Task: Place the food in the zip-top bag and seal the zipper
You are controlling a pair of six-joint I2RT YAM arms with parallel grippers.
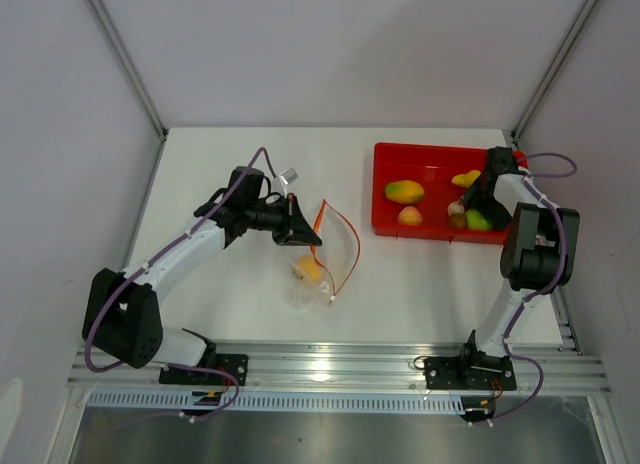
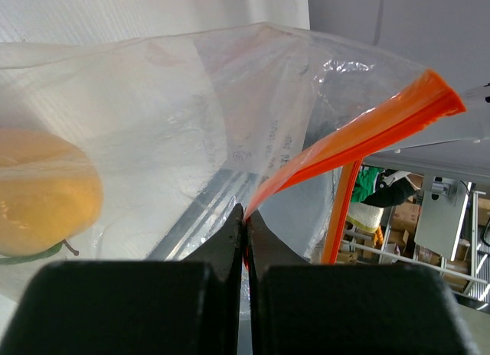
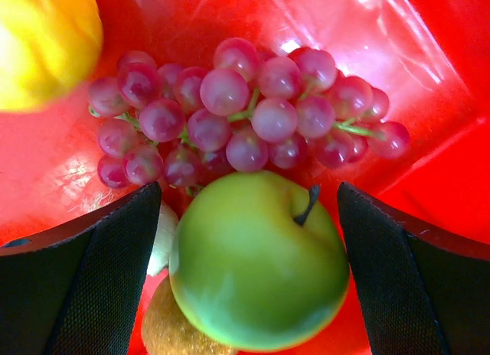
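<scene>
My left gripper is shut on the orange-edged rim of the clear zip top bag, which stands open with a yellow-orange fruit inside. In the red bin, my right gripper is open, its fingers on either side of a green apple; whether they touch it I cannot tell. Red grapes lie beside the apple, with a yellow fruit and a brown fruit nearby.
The bin also holds a yellow mango and a peach. The white table is clear between bag and bin's front, and at the far left.
</scene>
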